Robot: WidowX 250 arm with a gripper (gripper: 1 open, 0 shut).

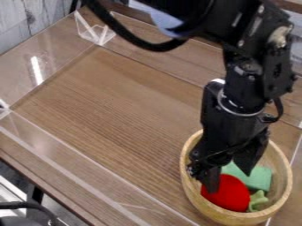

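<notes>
My black gripper [227, 163] is open and reaches down into a round wooden bowl [193, 194] at the lower right. Below its fingers lies a red object [227, 193]. A green object [257, 177] sits beside the red one, partly covered by the gripper, with a smaller light green piece [260, 200] near the rim. Whether the fingers touch anything is hard to tell.
A wide wooden table [106, 106] fills the left and middle, mostly clear. A clear plastic item [92, 26] is at the back left. A white object behind the arm is mostly hidden.
</notes>
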